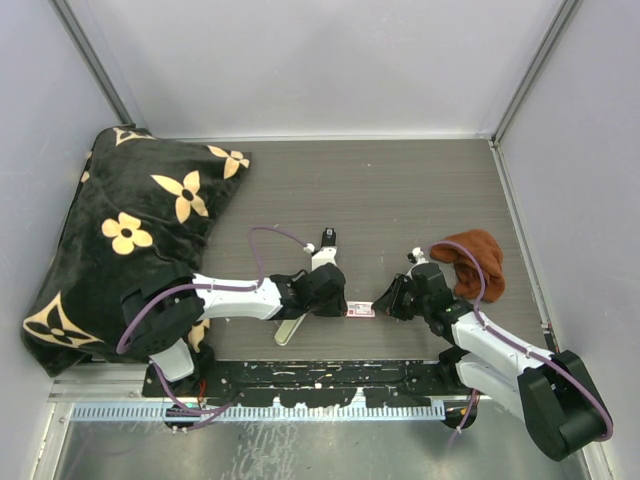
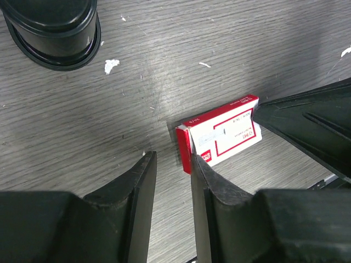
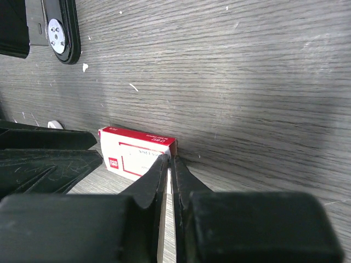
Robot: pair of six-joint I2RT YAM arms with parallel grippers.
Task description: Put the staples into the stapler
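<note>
A small red-and-white staple box (image 1: 361,310) lies on the table between my two grippers. In the left wrist view, my left gripper is slightly open, its right fingertip at the near end of the box (image 2: 227,131). At the opposite end is my right gripper; its fingertips nearly meet at the box's corner (image 3: 134,153), and whether cardboard is pinched there is unclear. The stapler (image 1: 290,329) lies under the left arm, its middle hidden. One black end of the stapler (image 2: 55,35) fills the upper left of the left wrist view. No loose staples are visible.
A brown cloth (image 1: 478,262) lies crumpled on the right, beyond the right arm. A dark flowered cushion (image 1: 140,215) takes up the left side. The back half of the table (image 1: 380,190) is bare.
</note>
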